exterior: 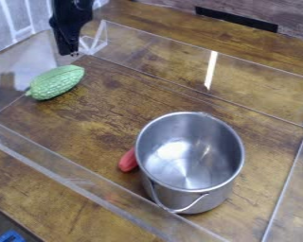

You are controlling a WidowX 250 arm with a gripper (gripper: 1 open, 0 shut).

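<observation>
High at the top left, the black gripper [68, 43] hangs above and behind a pale green bitter melon [56, 82], apart from it. The gripper looks shut, with nothing visible between its fingers. The melon lies on the wooden floor of a clear-walled enclosure. At the lower right stands a steel pot [189, 161] with a wire handle, and a red object [128, 162] lies against its left side, partly hidden by it.
Clear plastic walls [65, 180] border the wooden work area [141, 99]. Its middle and back right are bare. A small blue and black object [8, 235] is at the bottom-left corner.
</observation>
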